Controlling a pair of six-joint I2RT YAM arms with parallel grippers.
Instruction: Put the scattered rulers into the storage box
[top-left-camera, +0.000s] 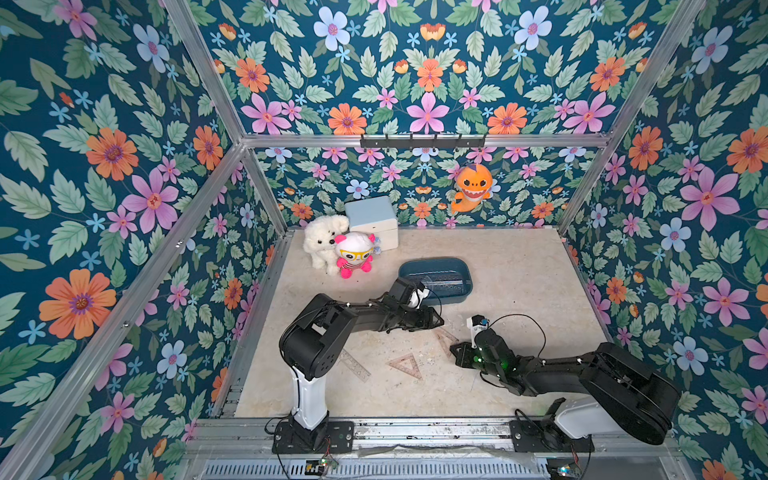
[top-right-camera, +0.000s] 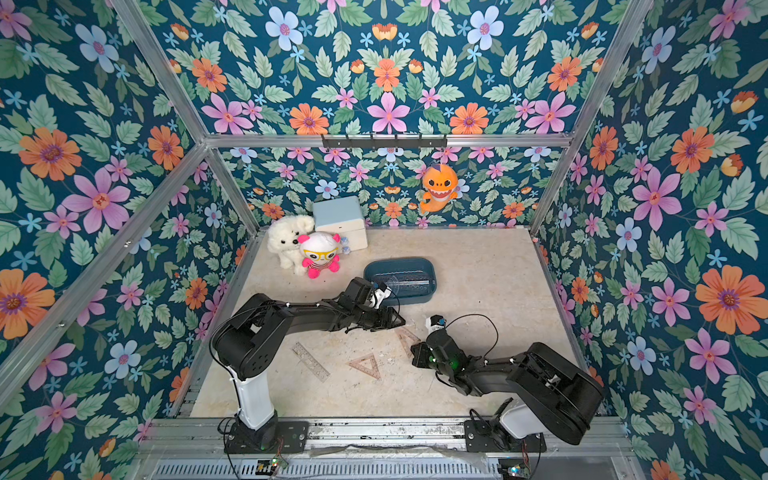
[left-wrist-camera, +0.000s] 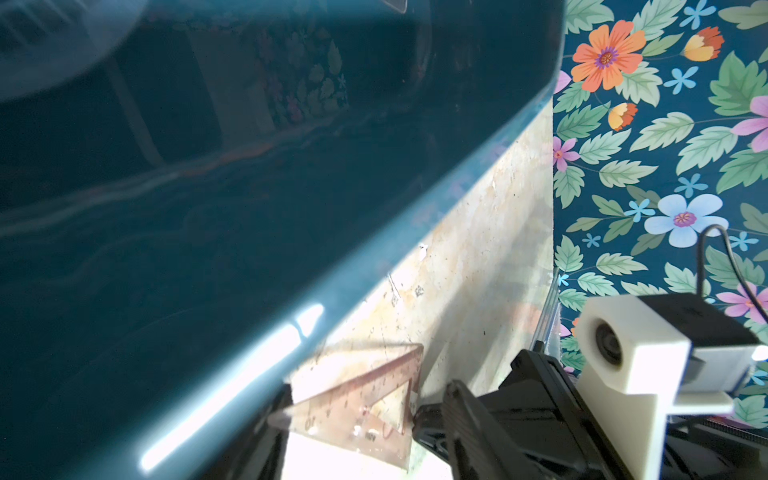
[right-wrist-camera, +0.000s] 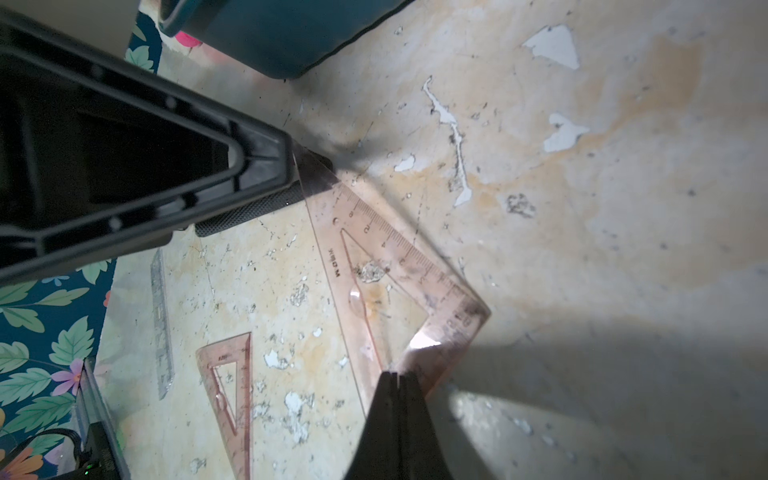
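A pink triangle ruler (right-wrist-camera: 456, 312) is held up at the centre-right, its tip between my left gripper's open fingers. In the left wrist view it shows between the left fingers, beside the teal box's rim (left-wrist-camera: 360, 280); whether they touch it is unclear. My right gripper is shut at the ruler's other end, with the ruler held between its fingers. Another pink triangle (top-left-camera: 406, 365) and a clear straight ruler (top-left-camera: 354, 365) lie toward the front left. Clear pieces lie inside the teal box (top-left-camera: 462, 289).
A white bear (top-left-camera: 320, 244), pink-white plush (top-left-camera: 353, 264) and lidded box (top-left-camera: 372, 212) stand at the back left. An orange shark (top-left-camera: 472, 188) is at the back wall. The table (top-left-camera: 544, 288) is clear at right.
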